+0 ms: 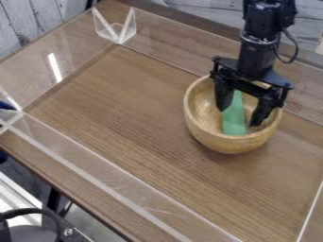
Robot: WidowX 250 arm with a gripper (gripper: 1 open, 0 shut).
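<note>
A round wooden bowl (pixel 228 142) sits on the right half of the wooden table, holding a green elongated object (pixel 233 119). My black gripper (pixel 244 101) reaches down from the top right over the bowl, its fingers spread apart on either side of the green object's upper part. The gripper is open; whether its fingers touch the object is hard to tell.
The left and front of the wooden table (pixel 113 113) are clear. A small white wire or plastic piece (pixel 115 26) is at the back left. A dark round base part with a cable (pixel 32 227) is at the lower left corner.
</note>
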